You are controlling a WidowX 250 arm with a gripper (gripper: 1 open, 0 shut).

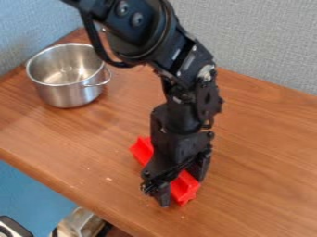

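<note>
My black gripper (168, 185) is lowered over a red object (186, 190) near the front of the wooden table, covering much of it. Red parts show on both sides of the gripper, one reaching up-left behind it. Whether the fingers are closed on the object is hidden by the gripper's own body. A steel pot (67, 83) with wire handles stands at the back left.
The wooden table (260, 148) is clear on the right. Its left front edge drops to a blue area (31, 194), where some metal items show at bottom left. Grey walls border the back.
</note>
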